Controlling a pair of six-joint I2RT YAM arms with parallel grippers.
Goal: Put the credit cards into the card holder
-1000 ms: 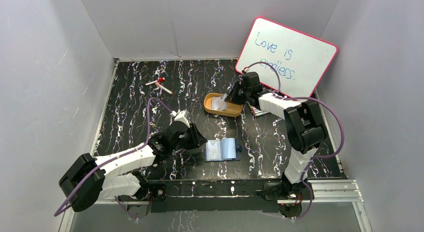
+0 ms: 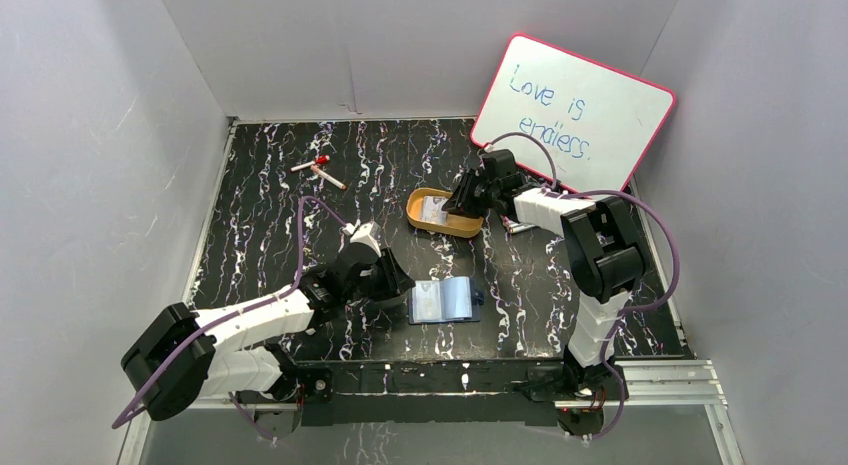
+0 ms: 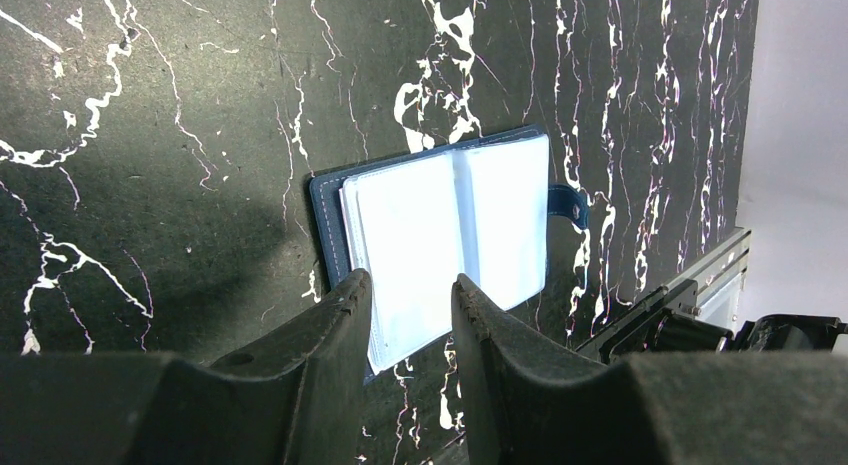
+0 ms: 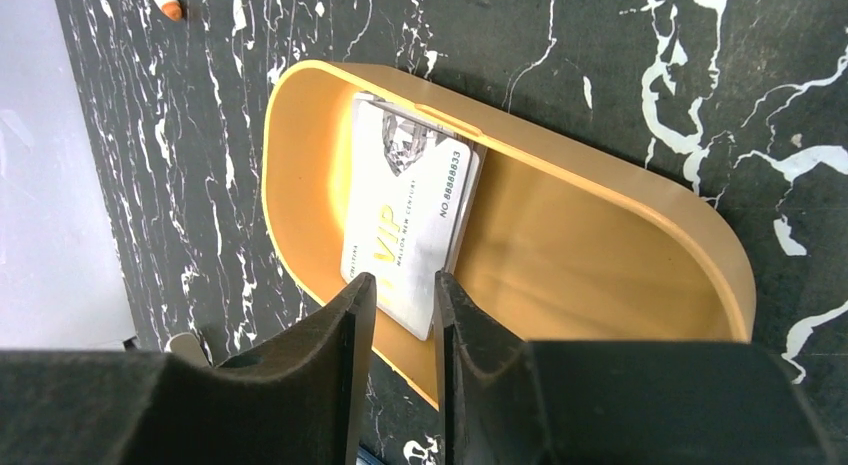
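The yellow-brown tray (image 2: 470, 225) holds white cards marked VIP (image 4: 400, 215), stacked slightly askew at its end. Over them is my right gripper, its fingertips apart; the cards' lower end shows in the gap, and whether a finger touches them I cannot tell. The blue card holder (image 3: 332, 230) lies spread open on the table, clear sleeves (image 3: 410, 245) facing up. My left gripper is open at the holder's near side, with nothing held between its fingers. In the top view, the holder (image 2: 443, 320) sits just right of that gripper (image 2: 405, 286).
A whiteboard (image 2: 575, 110) with writing leans at the back right. Markers (image 2: 328, 177) lie at the back left, and others (image 2: 515, 226) are partly hidden beneath the right arm. Bare table (image 2: 390, 150) is free behind the tray.
The card that stood tilted up by my right gripper now lies flat in the tray. My right gripper has shifted slightly left and toward the front. The left arm has barely moved.
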